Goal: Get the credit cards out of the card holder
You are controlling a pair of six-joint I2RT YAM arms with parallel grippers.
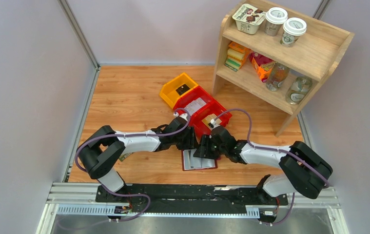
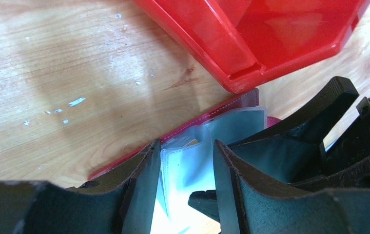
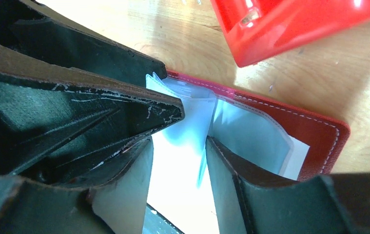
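The red card holder (image 1: 192,165) lies open on the wood floor, its clear sleeves (image 3: 251,131) showing between the grippers. My left gripper is over the sleeves, fingers apart, with a sleeve edge and a small tan sliver between or just beyond their tips. My right gripper is low on the holder, fingers apart, around a pale sleeve flap; whether it grips it I cannot tell. The other gripper's black body crosses each wrist view.
Red bins (image 1: 207,114) and a yellow bin (image 1: 170,95) sit just behind the holder. A wooden shelf (image 1: 319,53) with cups and bottles stands back right. The left floor is mostly clear.
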